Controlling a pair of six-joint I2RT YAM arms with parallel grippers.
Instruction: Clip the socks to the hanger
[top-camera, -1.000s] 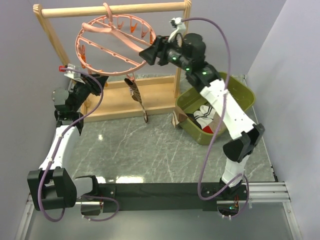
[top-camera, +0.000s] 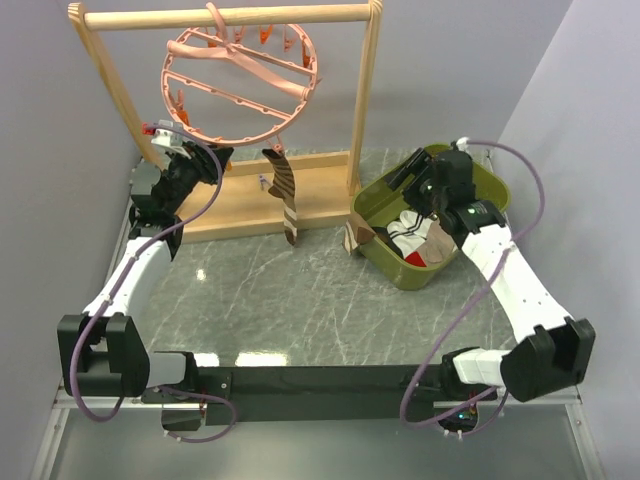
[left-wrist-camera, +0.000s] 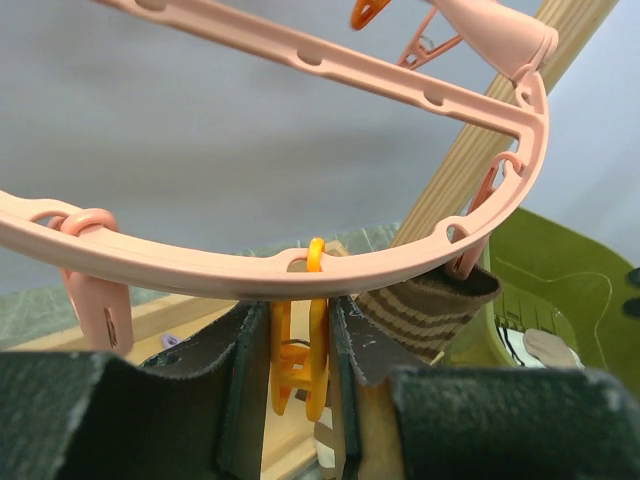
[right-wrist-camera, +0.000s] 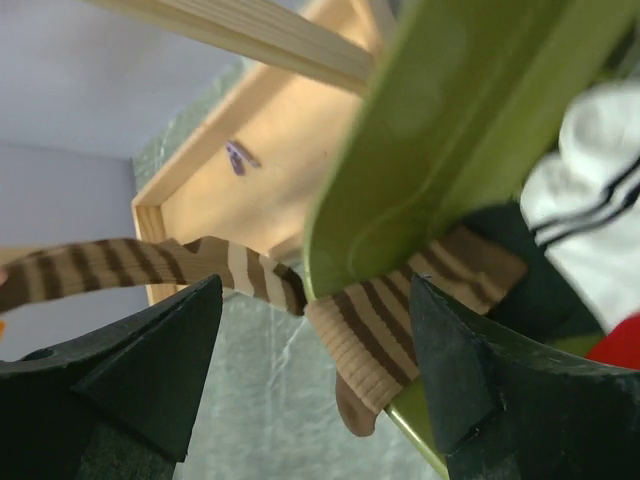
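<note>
The pink round hanger (top-camera: 238, 97) hangs from the wooden frame, with a striped sock (top-camera: 282, 185) dangling from a clip. My left gripper (top-camera: 223, 155) is shut on a yellow clip (left-wrist-camera: 317, 350) under the hanger's ring. My right gripper (top-camera: 400, 175) stands open over the green basket (top-camera: 386, 268); in the right wrist view another striped sock (right-wrist-camera: 370, 340) lies over the basket's rim beneath it, and white socks (top-camera: 408, 231) lie inside.
The wooden base tray (top-camera: 235, 208) is on the back of the grey marble tabletop (top-camera: 280, 310). A small purple object (right-wrist-camera: 240, 160) lies on the tray. The table's middle and front are clear.
My right gripper has moved from beside the hanger to over the basket. My left gripper has shifted slightly right, the hanger moving with it.
</note>
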